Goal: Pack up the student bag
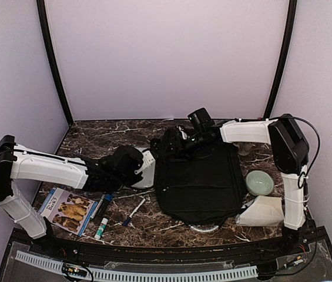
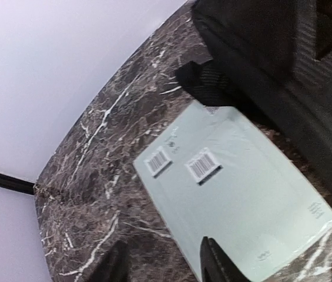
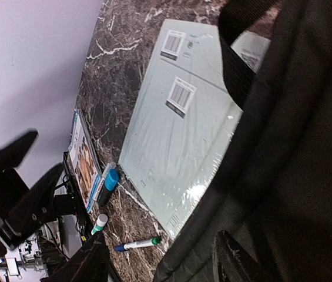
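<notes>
The black bag (image 1: 202, 202) lies flat in the middle of the table. Along its left side rests a pale book (image 2: 230, 182) with two barcodes on its cover; a black strap (image 3: 236, 70) crosses its far corner. My left gripper (image 1: 146, 163) is over this book, fingers apart and empty. Above the bag's far left edge is my right gripper (image 1: 176, 140), also open with nothing between its fingers. A picture book (image 1: 69, 210), dark pens (image 1: 102, 205), a glue stick (image 1: 101, 228) and a marker (image 1: 134, 211) lie at the front left.
To the right of the bag stand a pale green bowl (image 1: 260, 183) and, nearer the front, a whitish pouch or folded sheet (image 1: 261, 212). A curved clear item (image 1: 204, 228) shows at the bag's front edge. Bare tabletop (image 1: 92, 138) is at the back left.
</notes>
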